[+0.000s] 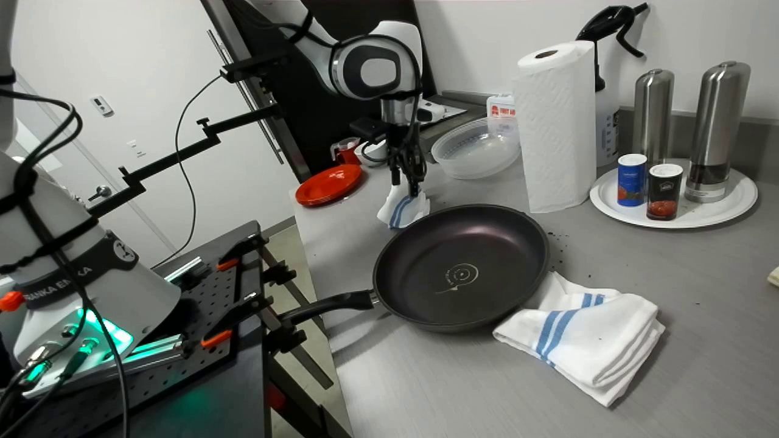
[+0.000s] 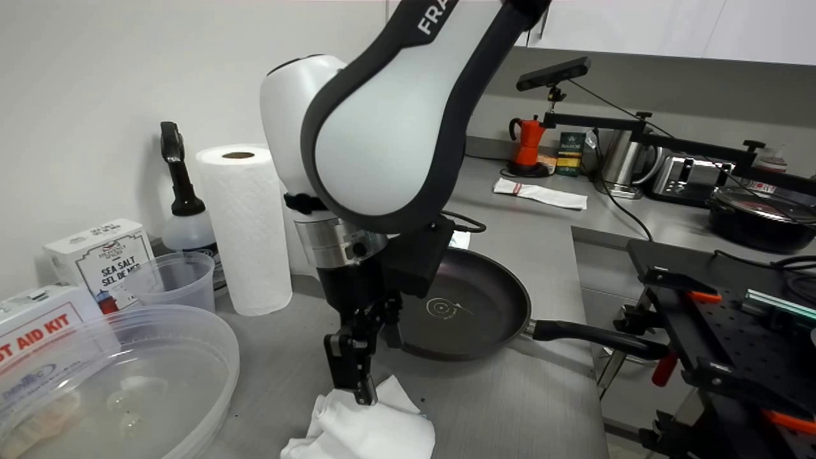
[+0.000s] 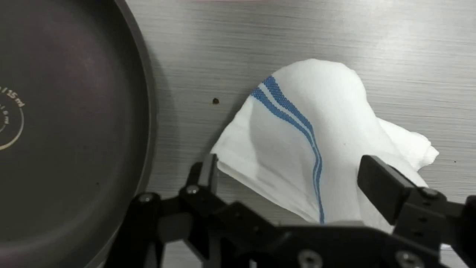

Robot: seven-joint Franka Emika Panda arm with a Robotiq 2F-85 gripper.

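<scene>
A crumpled white cloth with blue stripes (image 3: 285,147) lies on the grey counter, past the pan's far side in exterior view 1. Over it, pointing down, is my gripper; its two fingers (image 3: 379,185) stand wide apart, so it is open. In the wrist view the left finger shows by the cloth's corner, the right one over its other side. Whether the fingertips touch the cloth I cannot tell. Beside the cloth sits a black frying pan (image 1: 467,266). A second folded striped towel (image 1: 584,332) rests at the pan's near side.
A clear plastic bowl (image 1: 478,149) and a paper towel roll (image 1: 556,131) stand towards the wall. The red plate (image 1: 330,184) is near the counter's far left edge. Two metal mills and small jars occupy a white plate (image 1: 701,215). Bare counter spreads in front of the towel.
</scene>
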